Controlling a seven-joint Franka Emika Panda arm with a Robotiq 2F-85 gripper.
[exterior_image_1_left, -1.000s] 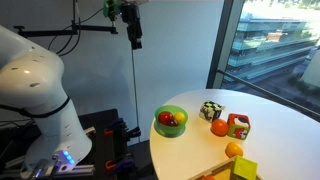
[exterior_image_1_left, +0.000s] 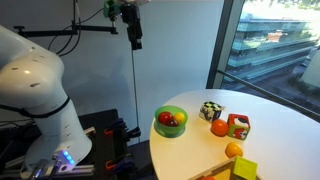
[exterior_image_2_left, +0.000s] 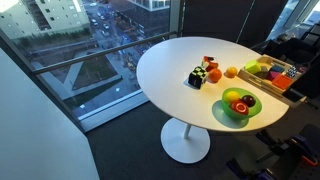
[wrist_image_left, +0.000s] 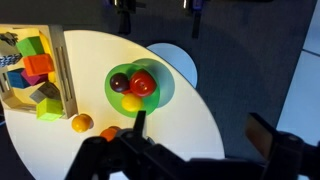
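High above the floor, left of the table, hangs my gripper. Its two dark fingers (wrist_image_left: 100, 158) stand wide apart in the wrist view, and nothing shows between them. A green bowl (exterior_image_1_left: 160, 129) near the table's edge holds a red, a dark and a yellow fruit. Behind it sit a black-and-white checkered object (exterior_image_1_left: 211, 109), an orange-red round fruit (exterior_image_1_left: 219, 128) and a red box (exterior_image_1_left: 238, 126). A smaller orange fruit (exterior_image_1_left: 233, 150) lies closer to the wooden tray (wrist_image_left: 68, 85), which holds several coloured blocks.
The white round table (exterior_image_2_left: 165, 75) has free room on its window side. Large windows (exterior_image_1_left: 270, 45) stand behind it. Dark floor (wrist_image_left: 240, 70) lies under much of the wrist view, off the table.
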